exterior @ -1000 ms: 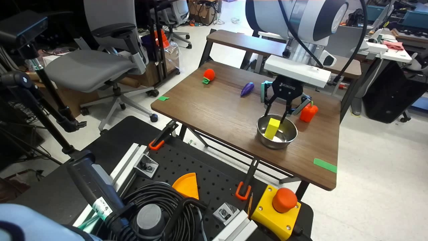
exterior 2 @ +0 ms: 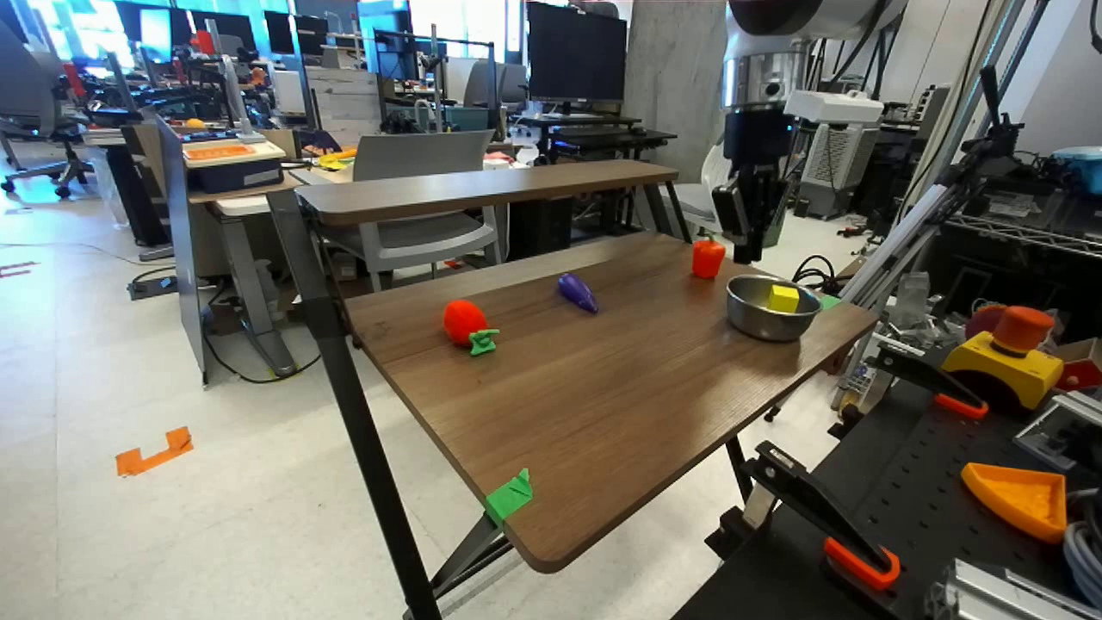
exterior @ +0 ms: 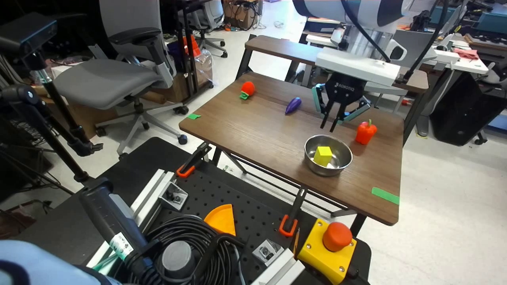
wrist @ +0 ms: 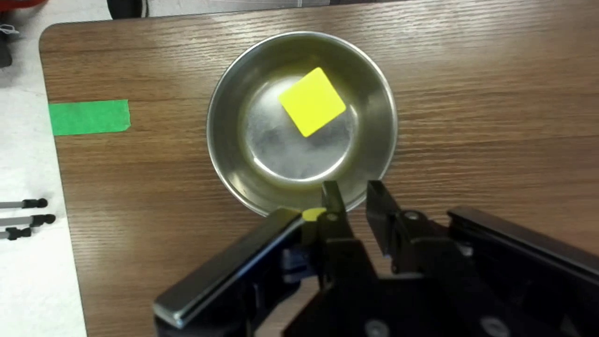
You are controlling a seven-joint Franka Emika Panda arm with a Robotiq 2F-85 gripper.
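A yellow block (exterior: 323, 156) rests inside the steel bowl (exterior: 311, 165) on the wooden table. Seen from the wrist, the block (wrist: 312, 102) sits off-centre toward the far side of the bowl (wrist: 225, 163). My gripper (exterior: 327, 128) hangs above the table, higher than the bowl. A narrow gap separates the fingertips (wrist: 331, 190) in the wrist view, and nothing is held between them; the gripper is part open. In the second exterior view the gripper (exterior 2: 746, 253) is seen side-on near the bowl (exterior 2: 759, 325).
Close to the bowl stands a red pepper (exterior: 365, 133). A purple eggplant (exterior: 293, 105) and a red tomato-like toy (exterior: 247, 88) with green leaves lie farther left. Bare tabletop fills the middle and front left. A raised shelf (exterior: 285, 50) runs along the back edge.
My gripper has risen away from the bowl, and its fingers have drawn closer together. The yellow block, earlier looking taller and tilted between the fingers, now sits lower in the bowl.
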